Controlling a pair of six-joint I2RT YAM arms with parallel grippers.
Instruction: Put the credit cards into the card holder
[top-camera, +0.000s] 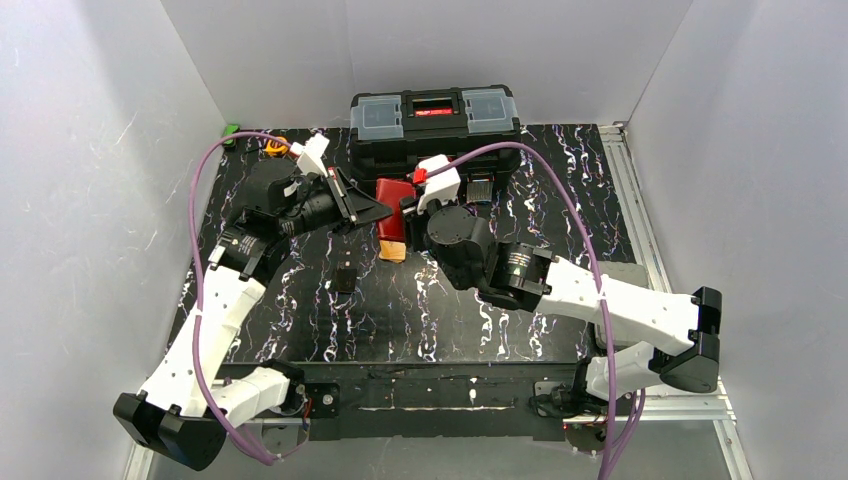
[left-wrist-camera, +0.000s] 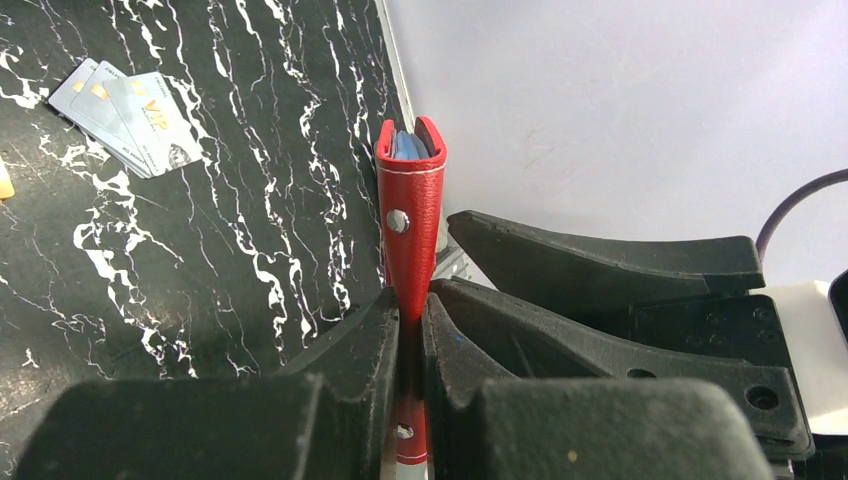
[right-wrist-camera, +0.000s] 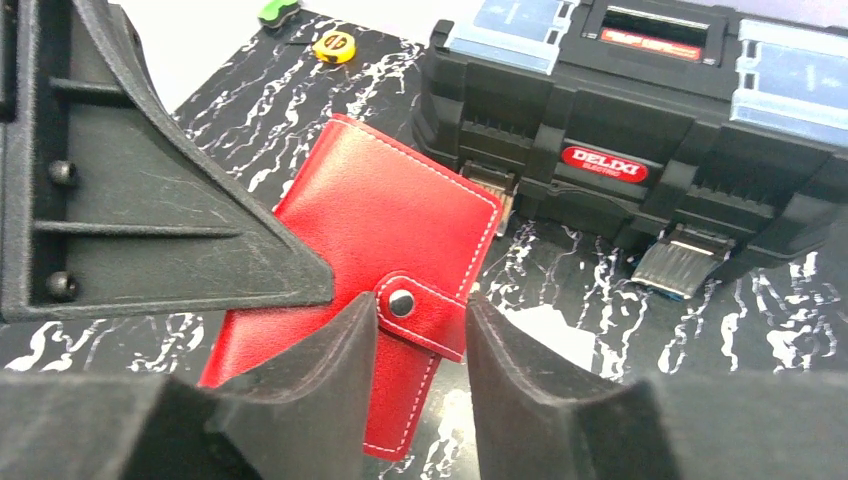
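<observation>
A red card holder (top-camera: 393, 205) with a snap tab is held above the table, with my left gripper shut on it. In the left wrist view it stands edge-on, and something blue shows between its covers at the top. Several grey credit cards (left-wrist-camera: 135, 125) lie fanned on the table in that view. My right gripper is part open beside the holder. In the right wrist view, the tab's metal snap (right-wrist-camera: 401, 303) appears between its fingertips. Whether they touch the holder cannot be told.
A black toolbox (top-camera: 435, 125) stands at the back. A yellow tape measure (right-wrist-camera: 334, 47) lies at the back left. An orange-tan item (top-camera: 392, 251) and a small dark item (top-camera: 345, 280) are on the table. Its front right area has a grey object on it beneath the right arm.
</observation>
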